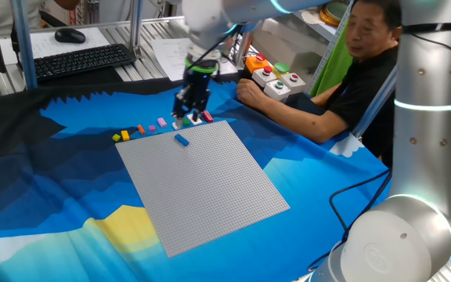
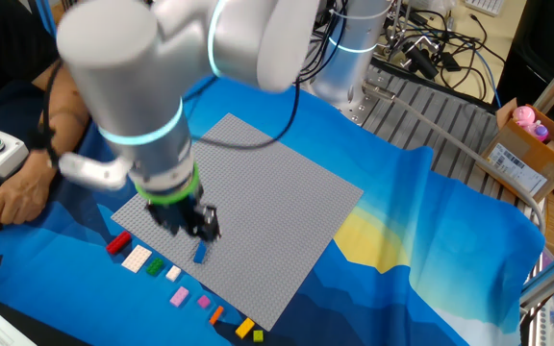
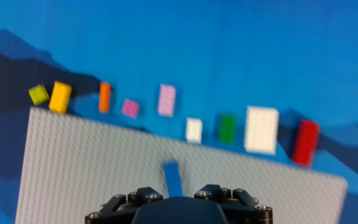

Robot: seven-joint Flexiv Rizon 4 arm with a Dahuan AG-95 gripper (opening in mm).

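Note:
My gripper (image 1: 186, 114) hangs over the far edge of the grey baseplate (image 1: 202, 188), blurred by motion. In the wrist view its two black fingers stand apart, open, and no brick is held. A blue brick (image 3: 173, 177) lies on the baseplate; it appears in the gap between the fingers in that view, but below them. Along the plate's far edge, on the cloth, is a row of loose bricks: red (image 3: 306, 142), large white (image 3: 261, 129), green (image 3: 227, 129), small white (image 3: 194, 130), pink (image 3: 166, 100), magenta (image 3: 130, 107), orange (image 3: 105, 97), yellow (image 3: 60, 97) and lime (image 3: 38, 94).
A seated man (image 1: 331, 102) rests his forearm on the table beside several button boxes (image 1: 278, 90). A keyboard (image 1: 84, 63) and papers lie behind the cloth. Apart from the blue brick, the baseplate is bare. A cardboard box (image 2: 532, 154) stands off to the side.

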